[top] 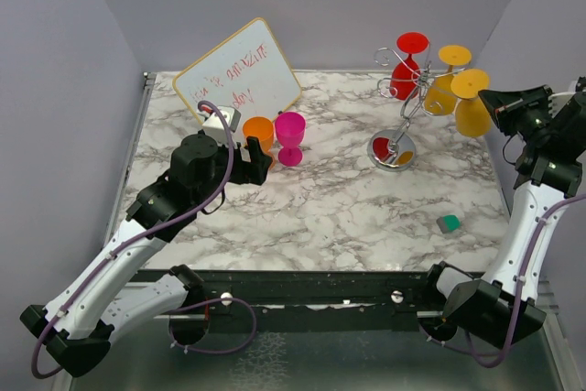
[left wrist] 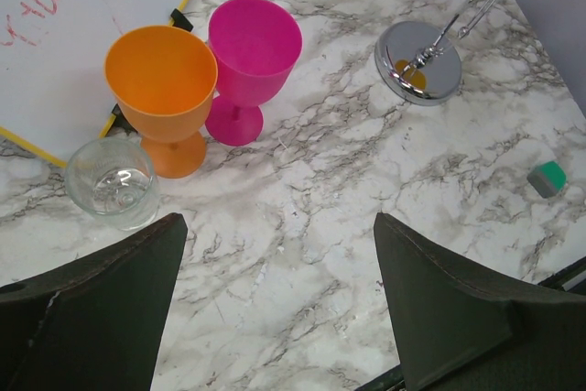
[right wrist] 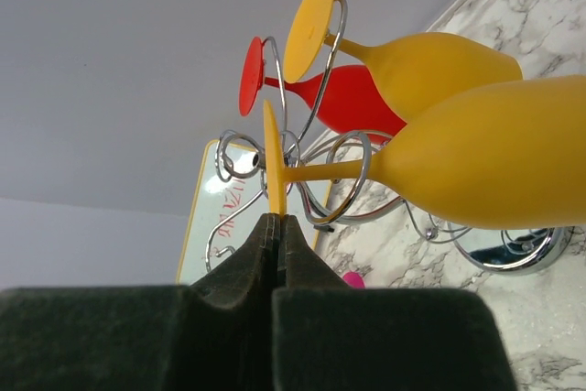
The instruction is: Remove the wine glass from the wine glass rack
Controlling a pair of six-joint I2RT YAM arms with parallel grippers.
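Observation:
The chrome rack [top: 412, 98] holds a red glass [top: 404, 80] and two yellow glasses hung upside down. My right gripper [top: 487, 100] is at the nearest yellow glass [top: 472, 112]; in the right wrist view its shut fingertips [right wrist: 279, 235] reach that glass's foot [right wrist: 273, 148], seen edge-on. Whether they grip the foot is unclear. My left gripper [top: 255, 157] hangs open over the table's left part, near the orange cup [left wrist: 160, 89] and pink cup [left wrist: 254, 48], with a clear glass [left wrist: 110, 180] below it.
A whiteboard [top: 229, 61] leans at the back left. A small green block [top: 449, 222] lies at the front right. The middle of the marble table [top: 320, 208] is clear.

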